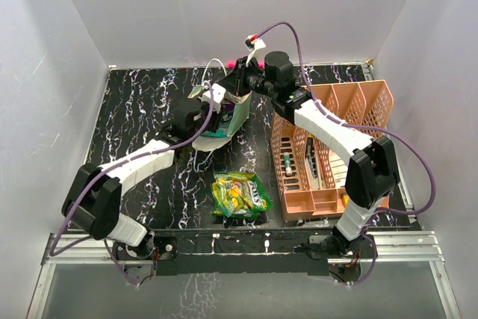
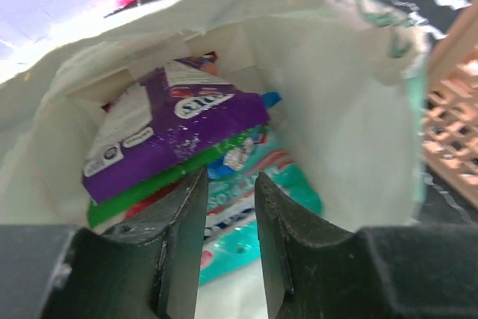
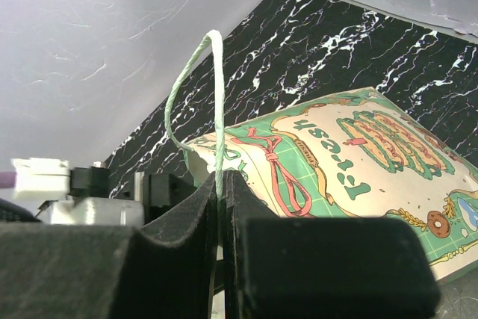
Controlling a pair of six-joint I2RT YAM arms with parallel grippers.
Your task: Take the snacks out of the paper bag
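The paper bag lies open, printed with food drawings on its outside. Inside, the left wrist view shows a purple snack packet, a green one beneath and a teal packet. My left gripper is at the bag's mouth over these packets; its fingers look a little apart, with nothing clearly between them. My right gripper is shut on the bag's pale handle at the top of the bag. Several green and yellow snack packets lie on the table in front.
A peach divided basket with pens and small items fills the right side. Dark marble table is clear at the left. Walls enclose the back and sides.
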